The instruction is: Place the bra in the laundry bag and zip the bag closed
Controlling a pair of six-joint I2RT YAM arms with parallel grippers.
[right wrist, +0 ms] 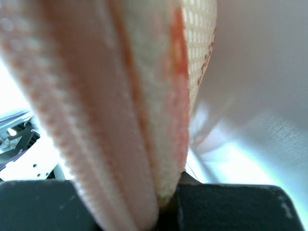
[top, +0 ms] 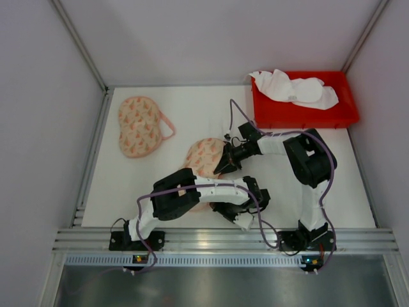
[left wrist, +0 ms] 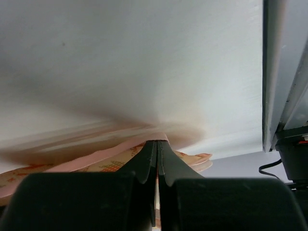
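A peach patterned laundry bag lies in the middle, partly hidden under my arms. My right gripper is shut on its zipper edge, which fills much of the right wrist view. My left gripper is shut low at the bag's pink edge; I cannot see anything held between its fingers. A second peach patterned piece with a strap lies at the back left. I cannot tell whether a bra is inside the middle bag.
A red bin with white cloths stands at the back right. The white table is clear at the front left. Metal rails run along the front edge.
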